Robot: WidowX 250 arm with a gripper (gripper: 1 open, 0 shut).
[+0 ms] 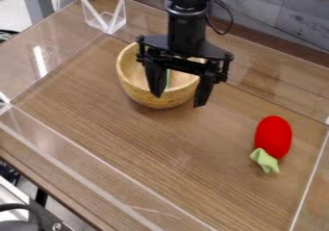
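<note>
The black gripper (180, 89) hangs over a yellow bowl (135, 89) in the upper middle, its two fingers apart and pointing down, one in front of the bowl's middle, the other at its right. A green item inside the bowl is mostly hidden behind the gripper; whether the gripper touches it cannot be told. A red oblong object (272, 137) with a pale green end lies on the wooden table (129, 158) at the right.
A clear plastic piece (104, 13) stands at the back left. The front and left of the table are clear. A grey wall runs behind the table at the upper right.
</note>
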